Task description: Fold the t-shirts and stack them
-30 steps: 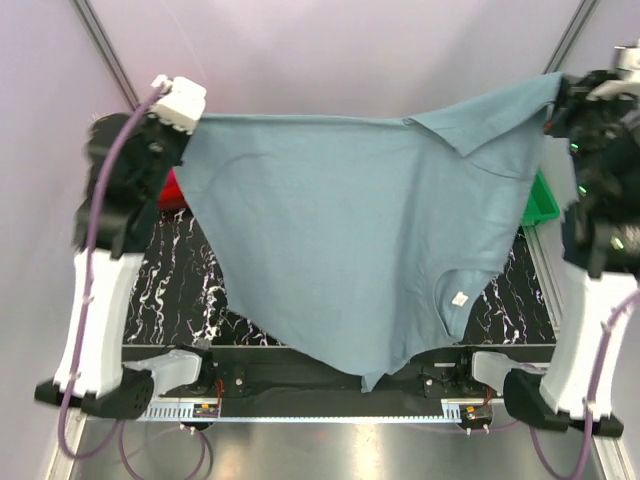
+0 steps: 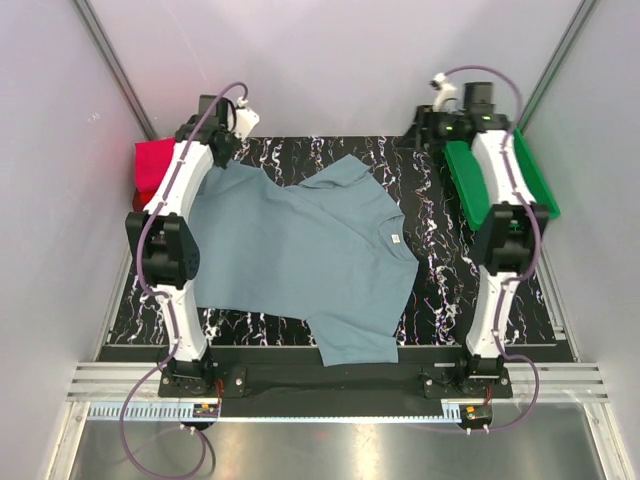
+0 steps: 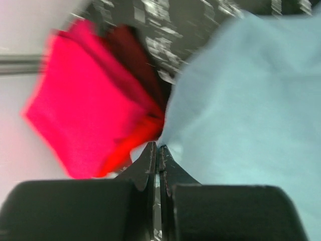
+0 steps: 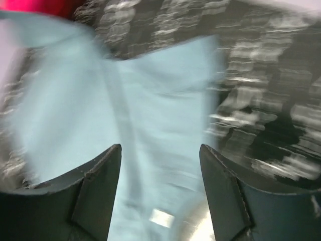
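Note:
A blue-grey t-shirt lies mostly flat on the table, with its collar and white label toward the right. One sleeve hangs over the front edge. At the shirt's far left corner, my left gripper is shut, and in the left wrist view the bunched cloth runs into its fingertips. My right gripper is open and empty, held above the table to the right of the shirt's far sleeve. A folded red shirt sits at the far left, partly behind the left arm.
A green tray stands at the far right, partly behind the right arm, and looks empty. Bare black marbled table shows between shirt and tray. White walls close in the back and sides.
The shirt was held up by both grippers and now lies lowered on the table. My right gripper let go of its corner and moved left. Recently the shirt shifted slightly left.

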